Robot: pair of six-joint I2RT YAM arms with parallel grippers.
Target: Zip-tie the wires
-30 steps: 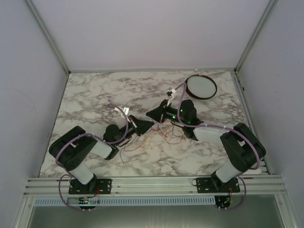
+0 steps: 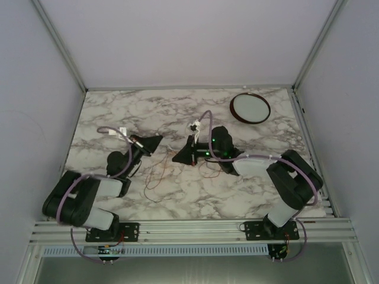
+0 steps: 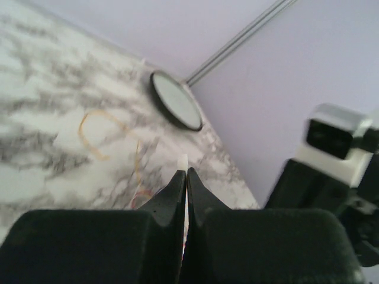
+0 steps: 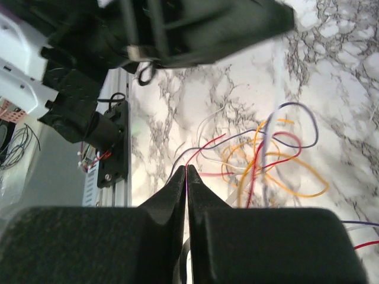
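A loose bundle of red, orange, dark and white wires (image 4: 308, 164) lies on the marble table. My left gripper (image 2: 160, 137) is shut just left of and behind my right one. A blurred pale strip, apparently the zip tie (image 4: 276, 89), runs from its fingertips down to the bundle. In the left wrist view, a pale end (image 3: 182, 161) shows at those fingertips. My right gripper is shut low over the wires. A red wire (image 4: 201, 147) reaches its fingertips; whether it is pinched or passes behind them cannot be told. Where the tie meets the bundle is blurred.
A round white dish with a dark rim (image 2: 250, 108) sits at the back right. The right arm's body fills the right side of the left wrist view. Behind the grippers, the marble table (image 2: 136, 106) is clear except for the dish.
Both grippers have moved left; the left one has also gone further back from the front edge. The wires have shifted left, their strands spreading towards the left gripper.
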